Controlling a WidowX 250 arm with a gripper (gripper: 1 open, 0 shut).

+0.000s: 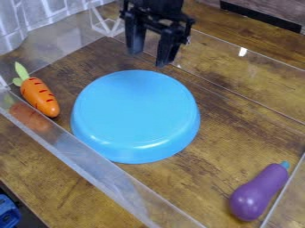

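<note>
A large light-blue disc (134, 116) lies on the wooden floor in the middle. My dark gripper (150, 49) hangs at the top centre, above the disc's far edge, its fingertips apart with nothing visible between them. An orange toy carrot (38, 96) with green leaves lies at the left. A purple toy eggplant (258, 194) lies at the lower right.
A clear plastic wall (95, 178) runs diagonally along the lower left, with a blue object (6, 214) outside it at the corner. The wooden surface right of the disc is free.
</note>
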